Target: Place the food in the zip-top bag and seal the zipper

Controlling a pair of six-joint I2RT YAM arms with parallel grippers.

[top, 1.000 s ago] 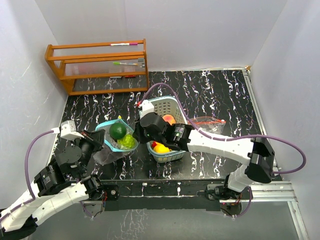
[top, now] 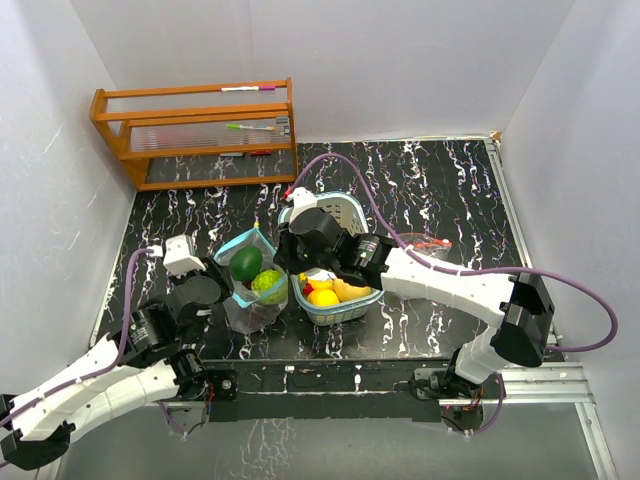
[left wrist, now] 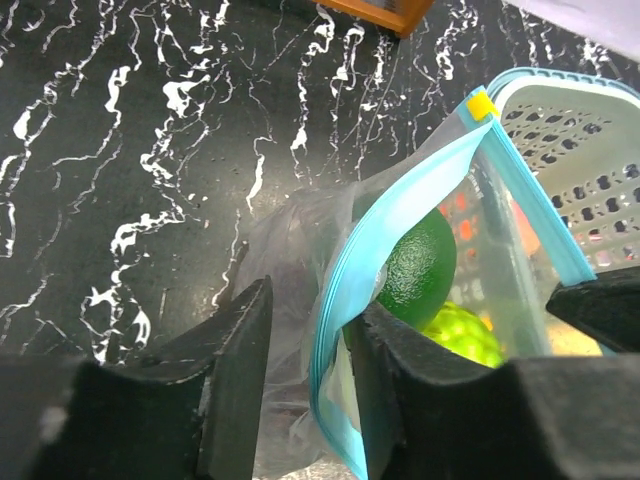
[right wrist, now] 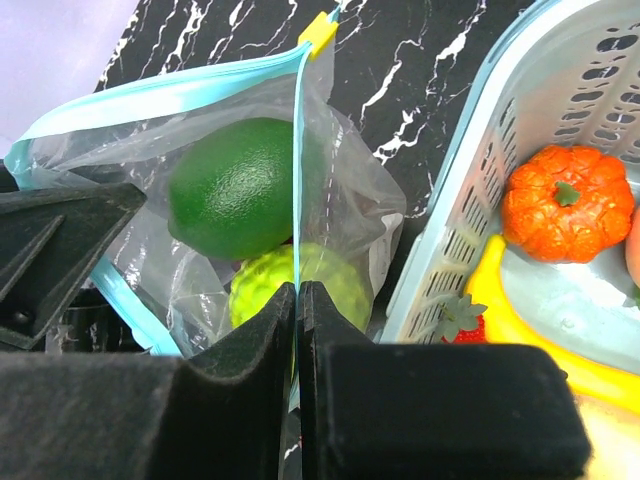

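The clear zip top bag (top: 252, 312) with a blue zipper rim is spread wide, its yellow slider (left wrist: 481, 105) at the far corner. Inside lie a dark green avocado (right wrist: 235, 188) and a light green bumpy fruit (right wrist: 300, 275). My right gripper is shut on the bag's rim on the basket side. On the opposite side, my left gripper stands part open, with the blue rim running between its fingers, one finger inside the mouth and the other outside; the gap around the rim shows.
Close on the right stands the basket (top: 345, 315), holding an orange pumpkin (right wrist: 567, 204), a banana (right wrist: 500, 290) and other food. Another clear bag (top: 425, 250) with a red zipper lies further right. A wooden rack (top: 200, 185) is at the back left.
My left gripper has moved right, towards the bag. The bag and its food have shifted a little to the right, and the right gripper has moved slightly right too.
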